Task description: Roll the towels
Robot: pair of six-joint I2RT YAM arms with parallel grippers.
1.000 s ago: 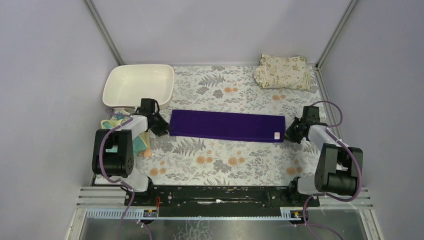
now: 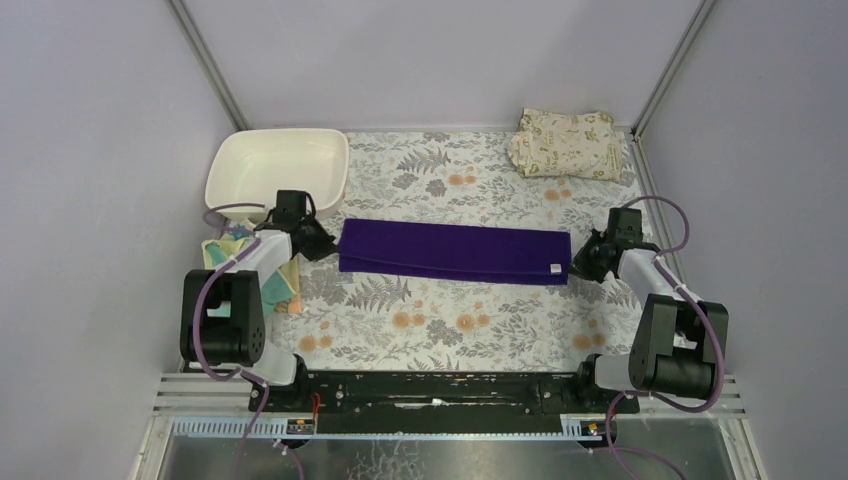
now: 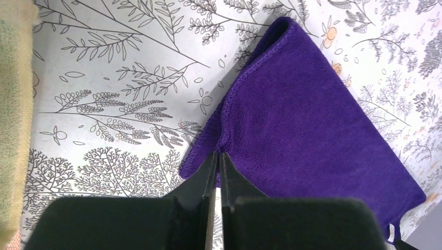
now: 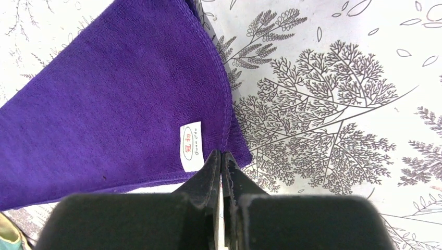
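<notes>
A purple towel [image 2: 455,244], folded in a long flat strip, lies across the middle of the table. At its left end, my left gripper [image 2: 336,251] has its fingers closed on the edge of the upper layer; in the left wrist view that layer of the towel [image 3: 312,114] is pulled in at the fingertips [image 3: 214,160], with the lower layer showing beside it. My right gripper pinches the upper layer at the other end, close to the white label [image 4: 192,147]. Both pairs of fingertips are shut, with the thin cloth between them.
Behind the left arm stands an empty white basin [image 2: 275,165]. Folded light towels [image 2: 284,285] lie under and beside that arm. At the back right rests a patterned cream cloth bundle [image 2: 566,146]. The table in front of the purple towel is clear.
The upper layer's front edge has shifted slightly back, baring a strip of the lower layer along the front. Both grippers have moved a little; the label has moved slightly back.
</notes>
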